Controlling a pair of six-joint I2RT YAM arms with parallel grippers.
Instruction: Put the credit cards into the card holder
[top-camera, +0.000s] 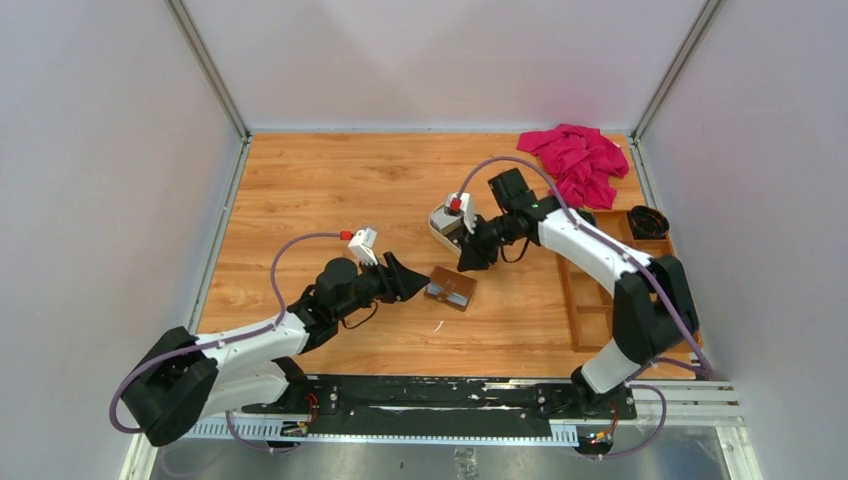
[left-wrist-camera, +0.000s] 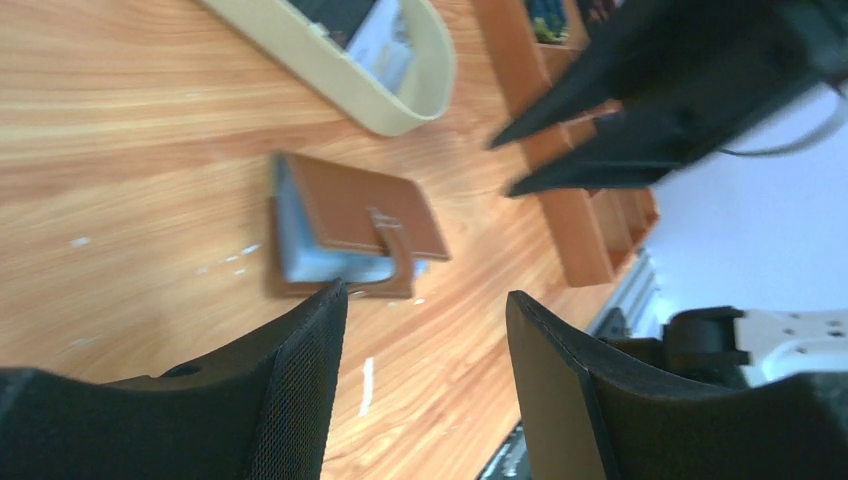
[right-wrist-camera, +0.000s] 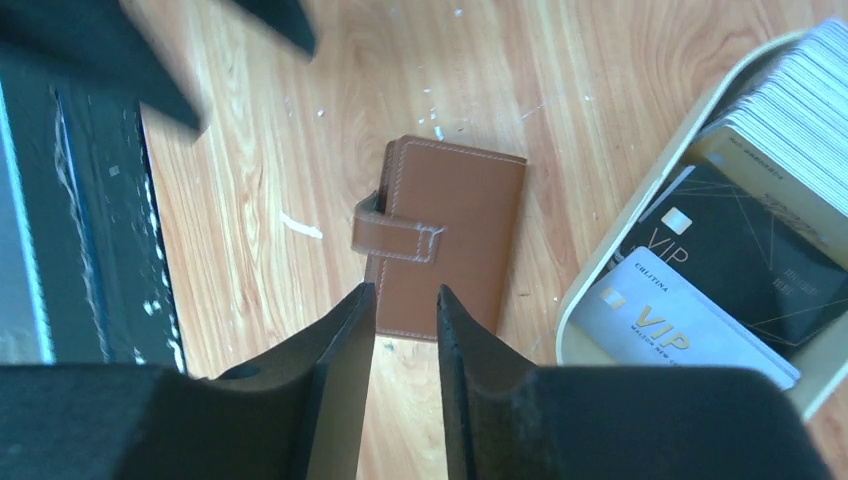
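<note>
A brown leather card holder (top-camera: 451, 285) lies on the wooden table, its strap across one side and light blue showing at its edge in the left wrist view (left-wrist-camera: 360, 200). A white container (right-wrist-camera: 640, 200) beside it holds a stack of cards (right-wrist-camera: 790, 120) and dark and light VIP cards (right-wrist-camera: 680, 330). My left gripper is open, left of the card holder and above the table, nothing between its fingers. My right gripper is part open above the card holder and container, nothing visible between its fingers.
A wooden compartment tray (top-camera: 590, 320) with a black coiled item (top-camera: 648, 222) stands at the right. A pink cloth (top-camera: 572, 160) lies at the back right. The left and back of the table are otherwise clear.
</note>
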